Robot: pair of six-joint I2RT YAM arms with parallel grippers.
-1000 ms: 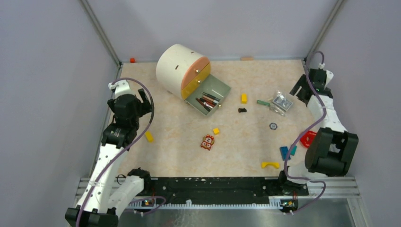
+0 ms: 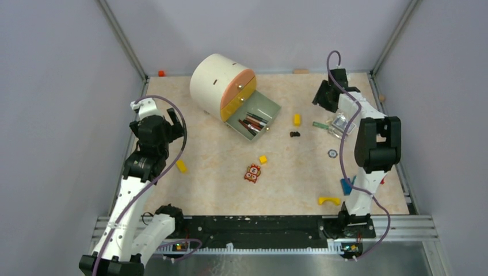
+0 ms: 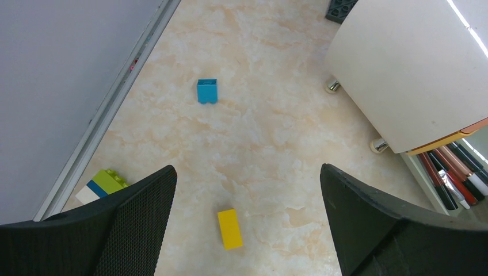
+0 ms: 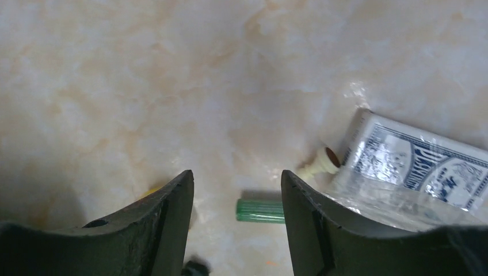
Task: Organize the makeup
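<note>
A round cream makeup organiser [image 2: 216, 86] lies at the back centre, its grey-green drawer [image 2: 265, 106] pulled out with several pens and pencils [image 2: 253, 123] inside. My right gripper hangs open above the back right, over a green stick [image 4: 259, 210], a small cream cup-shaped piece [image 4: 322, 161] and a clear bag with a patterned flat box [image 4: 414, 161]. Nothing shows between its fingers. My left gripper stands open at the left, empty, facing the organiser's side.
Loose yellow blocks [image 2: 297, 119], an owl figure [image 2: 252, 172], a dark piece [image 2: 295, 134] and blue blocks [image 2: 346, 185] are scattered about. The middle left of the table is mostly clear.
My right arm has swung leftward and toward the back, from the right edge to over the table by the clear bag. The left arm has not moved.
</note>
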